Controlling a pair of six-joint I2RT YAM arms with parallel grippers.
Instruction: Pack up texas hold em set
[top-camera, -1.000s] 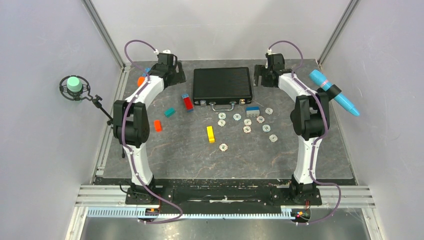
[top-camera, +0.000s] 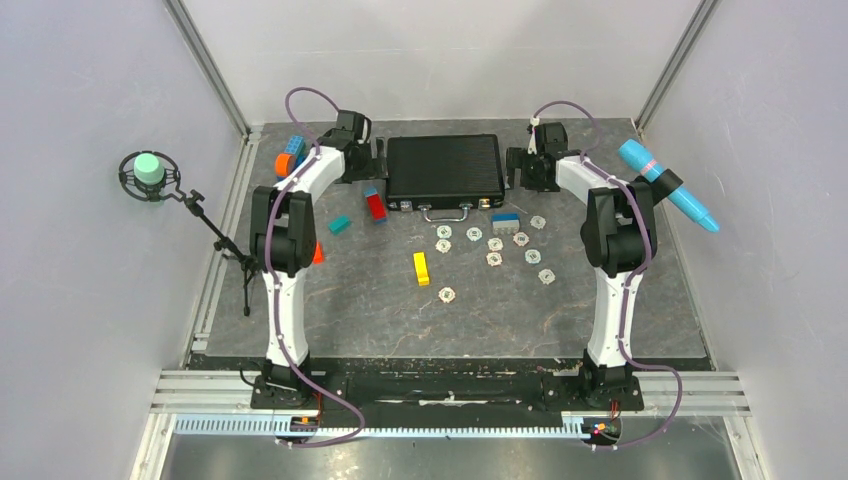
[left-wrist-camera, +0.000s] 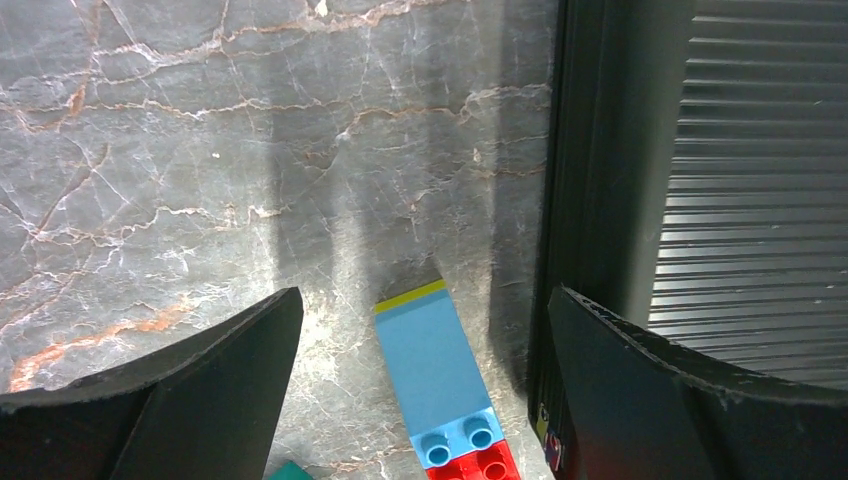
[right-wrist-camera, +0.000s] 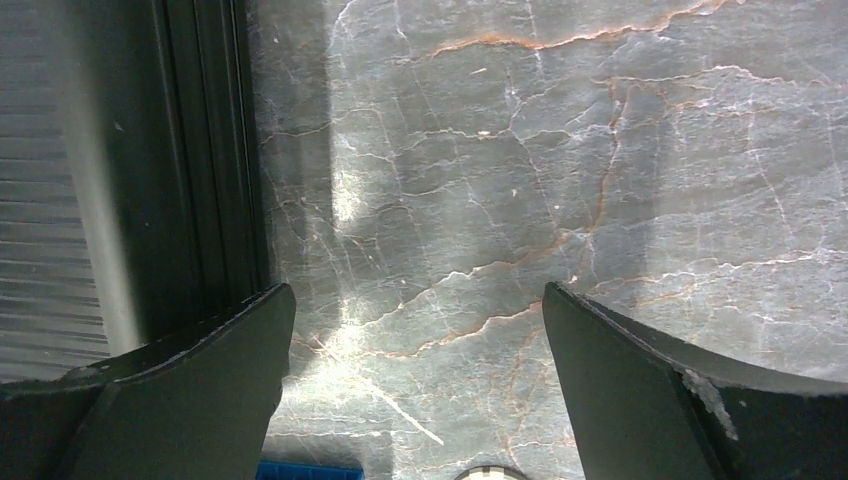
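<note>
A black ribbed case (top-camera: 445, 168) lies closed at the back centre of the table, its handle (top-camera: 444, 215) towards the front. Against its left side stands my left gripper (top-camera: 380, 158), fingers open; in the left wrist view one finger (left-wrist-camera: 640, 400) is right by the case wall. On the other side, my right gripper (top-camera: 515, 167) is open too, its left finger (right-wrist-camera: 190, 390) close to the case's right wall. Neither holds anything. Several white poker chips (top-camera: 495, 244) lie scattered in front of the case. No cards show.
Between the left fingers' span lies a blue and red block (top-camera: 375, 205). A blue-grey block (top-camera: 505, 224), a yellow block (top-camera: 421, 268) and a teal block (top-camera: 339, 225) sit around the chips. The front of the table is clear.
My left gripper has moved right and down, up to the case's left side. The right gripper has come a little forward beside the case. Case and chips have stayed put.
</note>
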